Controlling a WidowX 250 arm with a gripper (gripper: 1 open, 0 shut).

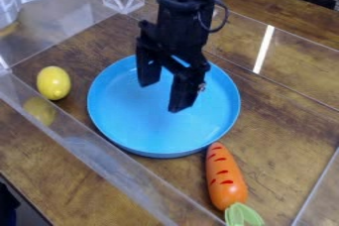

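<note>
My black gripper (167, 83) hangs over the blue plate (135, 121) in the middle of the camera view, fingers pointing down and apart, open, with nothing seen between them. A yellow lemon-like object (54, 83) lies on the wooden table left of the plate. An orange toy carrot (224, 177) with a pale green top lies in front of the plate at the lower right, clear of the gripper.
The wooden table (284, 111) is free to the right. A clear plastic edge runs diagonally across the lower left, and more clear plastic stands at the upper left. A white tape strip (263, 50) is at the back right.
</note>
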